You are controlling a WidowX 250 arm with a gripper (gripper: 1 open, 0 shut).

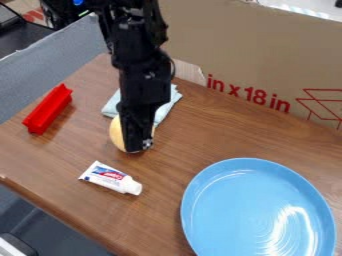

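My black gripper (134,142) hangs over the middle of the wooden table, in front of a pale yellow object (118,132) that it partly hides; whether its fingers hold it I cannot tell. A light blue cloth (167,102) lies behind the gripper. A white toothpaste tube (110,178) lies nearer the front edge, apart from the gripper. A red bar-shaped object (48,108) lies at the left.
A blue plate (257,210) fills the lower right. A cardboard box (261,55) walls off the back. The table (174,190) is bare between tube and plate; its front edge drops off at lower left.
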